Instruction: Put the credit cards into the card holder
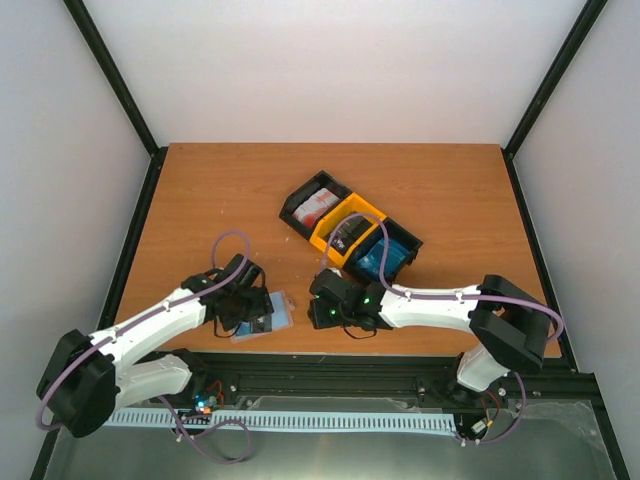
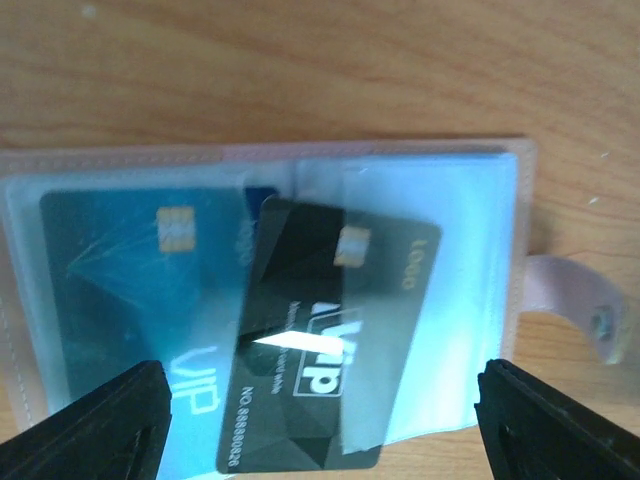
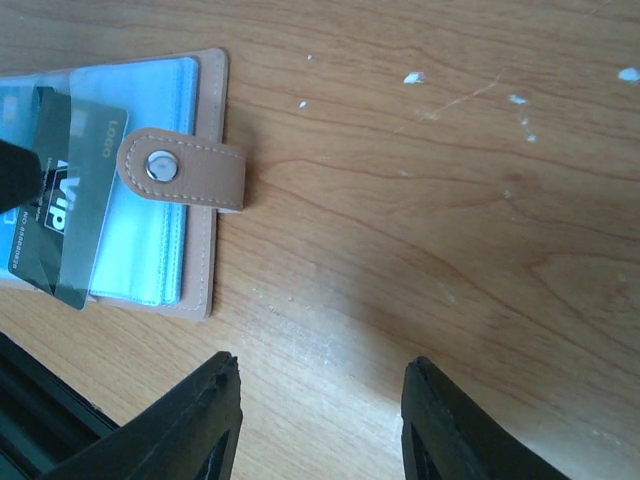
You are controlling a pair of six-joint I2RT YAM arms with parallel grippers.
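Note:
The card holder lies open on the table, with blue sleeves, a tan border and a snap strap. A teal VIP card and a black VIP card show on its left and middle; clear plastic covers part of the black one. My left gripper is over the holder, fingers apart, with nothing gripped. My right gripper is open over bare wood, just to the right of the holder.
Three bins stand at the back right: black with red-and-white items, yellow with dark items, black with blue items. The back left of the table is clear.

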